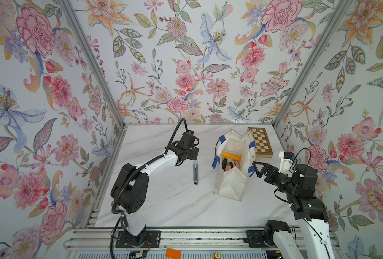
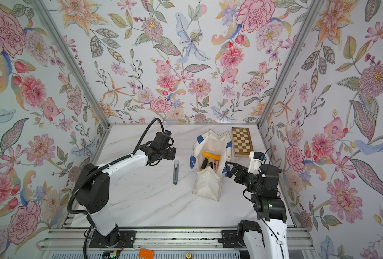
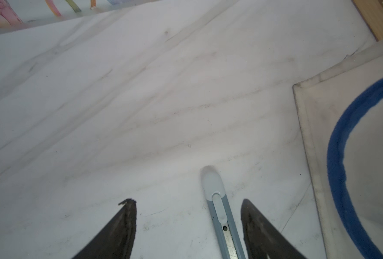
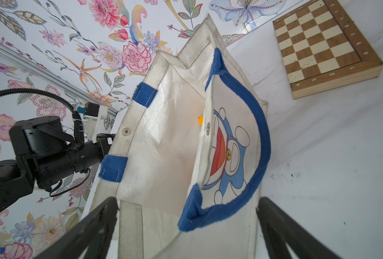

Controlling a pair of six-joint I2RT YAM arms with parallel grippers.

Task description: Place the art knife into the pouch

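A slim grey-blue art knife (image 1: 195,172) lies flat on the white marbled table, left of the pouch. My left gripper hovers above it, fingers apart and nothing held; the knife (image 3: 219,211) shows between the fingers, closer to the right one. The cream pouch (image 4: 161,159) with blue trim stands with its mouth spread wide. Inside it, from above, are a yellow item (image 1: 231,156) and some dark and pinkish things. My right gripper is open at the pouch's right side; whether it touches the fabric I cannot tell.
A wooden chessboard (image 1: 260,141) lies behind and right of the pouch, near the back edge. The left arm reaches across the table's left half, where the surface is otherwise largely bare. The right arm occupies the front right.
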